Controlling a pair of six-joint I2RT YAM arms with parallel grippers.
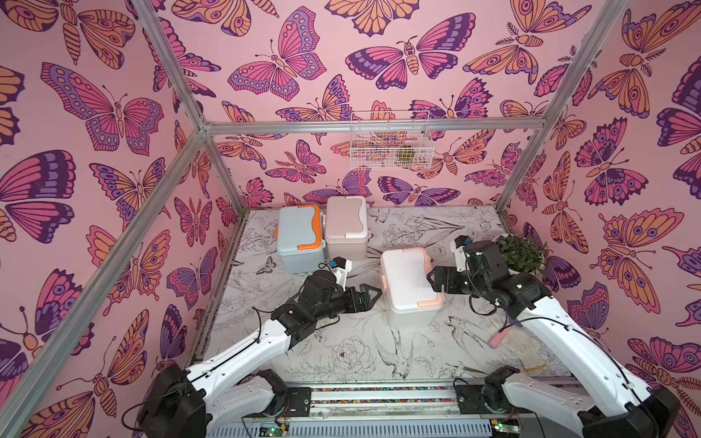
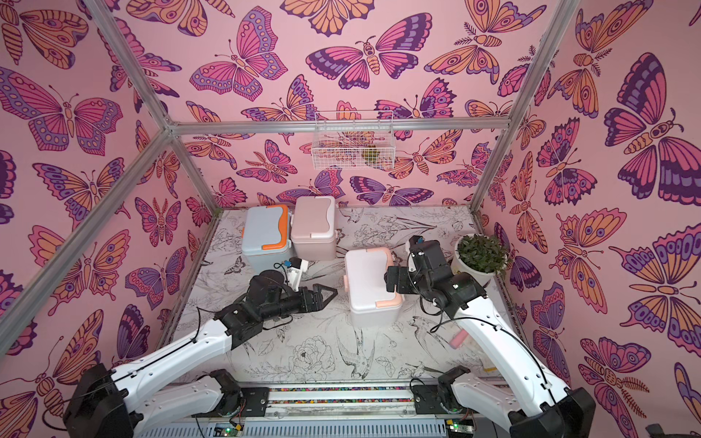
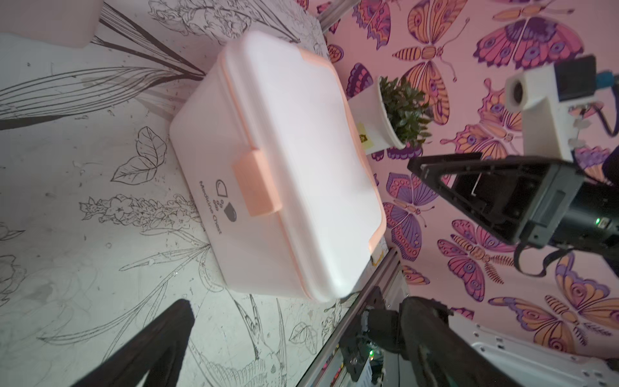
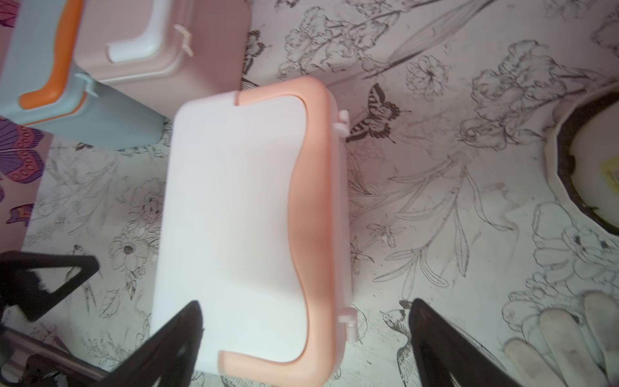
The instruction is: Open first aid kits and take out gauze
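Observation:
A closed white medicine chest with peach trim (image 1: 409, 284) stands mid-table; its peach latch (image 3: 255, 182) and printed label show in the left wrist view. My left gripper (image 1: 368, 298) hangs just left of it, open and empty. My right gripper (image 2: 393, 279) is over the chest's right part, its blurred fingers apart with nothing between them in the right wrist view. A blue kit with orange trim (image 1: 295, 233) and a pale pink kit (image 1: 347, 222) stand closed at the back left. No gauze is visible.
A potted plant (image 2: 478, 255) stands at the right wall, with a pink-handled tool (image 1: 500, 335) before it, partly under the right arm. A wire basket (image 1: 390, 153) hangs at the back. The front middle of the table is clear.

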